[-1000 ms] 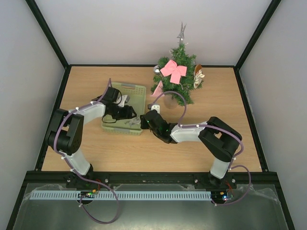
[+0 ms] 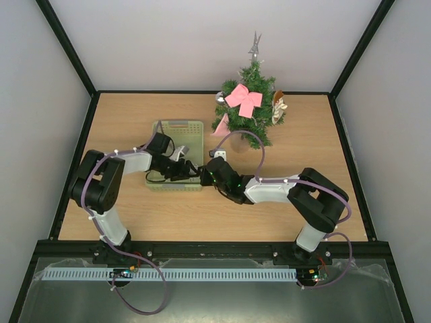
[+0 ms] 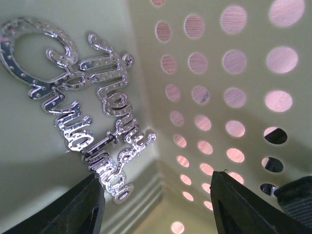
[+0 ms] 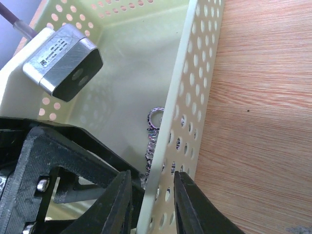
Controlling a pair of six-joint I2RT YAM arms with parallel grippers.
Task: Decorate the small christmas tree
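Note:
The decorated tree [image 2: 250,108] stands at the back right, with pink bows, a silver star on top and other ornaments. The green basket [image 2: 176,131] holds a silver glittery "Merry Christmas" lettering ornament [image 3: 73,122], lying on its floor near a perforated wall. My left gripper is open inside the basket, just short of the lettering, nothing between its fingers. My right gripper is part open, its fingers on either side of the basket's right rim [image 4: 170,112].
The left arm reaches across the basket close to the right gripper. Bare wooden table [image 2: 289,141] lies right of the basket and along the front.
The left gripper has moved slightly right and down in the top view, toward the basket's right edge. The basket has shifted slightly; the right arm has moved only a little.

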